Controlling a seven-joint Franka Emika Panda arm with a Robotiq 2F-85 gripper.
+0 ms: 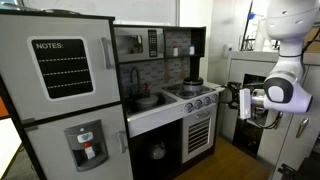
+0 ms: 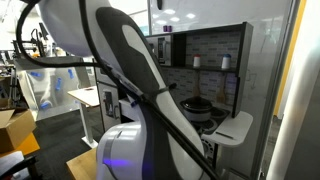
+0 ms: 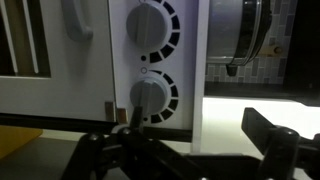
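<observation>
My gripper stands open in the wrist view, with nothing held between its fingers. Its left finger (image 3: 128, 145) is just below the lower oven knob (image 3: 152, 92), overlapping it in this view; contact cannot be judged. Another knob (image 3: 148, 27) sits above it on the white panel. In exterior view 1 the gripper (image 1: 224, 93) is beside the right end of the toy stove (image 1: 190, 92), level with the knob row. A pot (image 1: 192, 85) rests on the stovetop, and part of this pot (image 3: 232, 32) shows at upper right in the wrist view. In exterior view 2 my arm hides the gripper.
The oven door (image 1: 197, 133) is shut below the knobs. A sink (image 1: 146, 102) and a tall fridge (image 1: 65, 95) stand to the left. Small containers sit on the shelf (image 2: 212, 69) above the stove. Open floor (image 1: 228, 162) lies in front.
</observation>
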